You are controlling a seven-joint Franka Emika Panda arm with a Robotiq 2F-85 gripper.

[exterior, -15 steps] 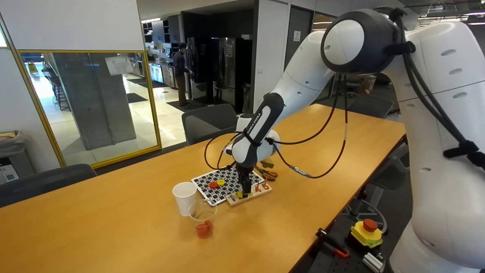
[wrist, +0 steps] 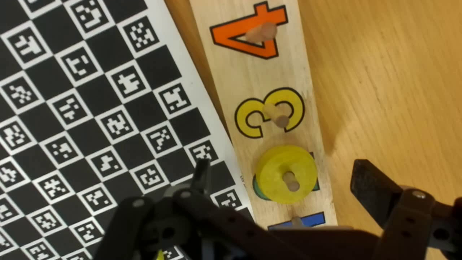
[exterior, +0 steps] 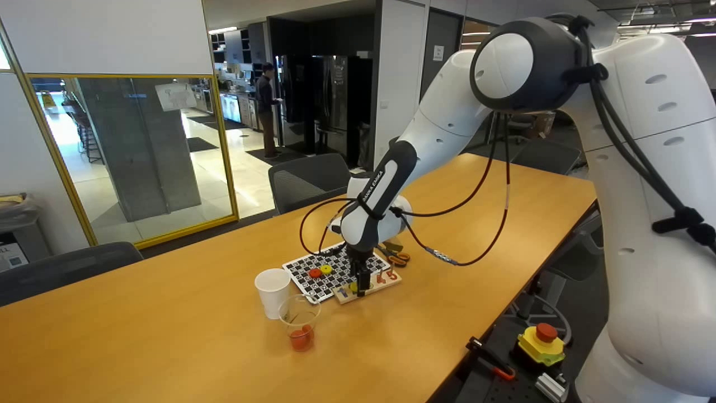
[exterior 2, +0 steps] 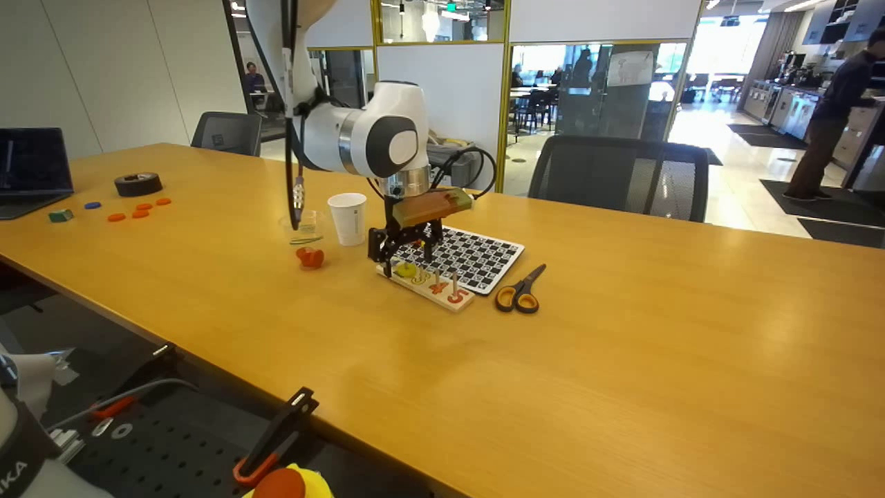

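Note:
A wooden number board (wrist: 260, 65) with upright pegs lies along the edge of a black-and-white checkered board (wrist: 108, 108). One yellow disc (wrist: 277, 173) sits around a peg beside the yellow 3, over a mostly covered green numeral. In the wrist view my gripper is open, its fingers on either side of the number board, with clear space between them and the disc. Exterior view 2 shows the gripper (exterior 2: 411, 256) low over the board's far-left end. A red disc (exterior: 315, 273) and another yellow disc (exterior: 326, 269) rest on the checkered board.
A white cup (exterior: 272, 293) and a clear cup (exterior: 299, 315) stand beside the checkered board; red pieces (exterior 2: 310, 257) are at the clear cup. Scissors (exterior 2: 520, 294) lie at the number board's other end. Black tape (exterior 2: 138, 183) and several small pieces are farther off. The table's right side is clear.
The arm has shifted slightly, with my gripper a little lower over the number board. The discs and cups look unmoved.

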